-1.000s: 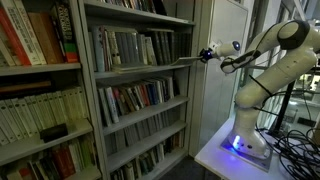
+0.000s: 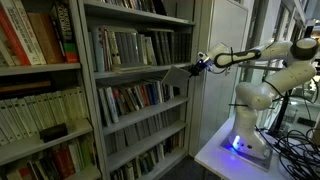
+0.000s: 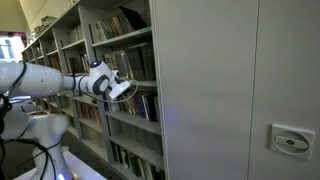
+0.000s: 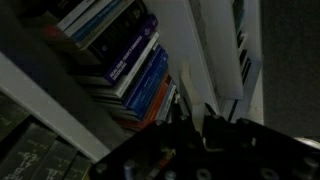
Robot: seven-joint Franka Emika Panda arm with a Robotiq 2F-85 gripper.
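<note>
In exterior view 1 my gripper is in front of the right end of the bookshelf, shut on a flat grey thing, which looks like a thin book. It hangs tilted to the left of the fingers, at about the height of the shelf with mixed books. From the wrist camera, a narrow pale edge shows at the dark fingers, whose exact hold is too dark to make out. Exterior view 2 has the gripper close to the shelf fronts.
Packed books fill the upper shelf; a lower shelf has bare room. The bookcase's side panel stands close by on the right. A white table lies below the arm.
My gripper has come down and to the left, bringing the flat grey thing with it. That thing was nearly level and edge-on before; now it is tilted and shows more of its face.
</note>
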